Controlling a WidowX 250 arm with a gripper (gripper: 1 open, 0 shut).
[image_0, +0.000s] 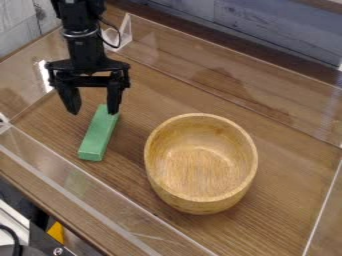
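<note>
My black gripper hangs from the upper left, its two fingers spread open on either side with nothing visible between them. Its right finger is just above the top end of a green rectangular block, which lies flat on the wooden table, long side running toward the front. Whether the finger touches the block is unclear.
A large round wooden bowl sits right of the green block at the front center. The back and right of the table are clear. The table's edge runs along the lower left.
</note>
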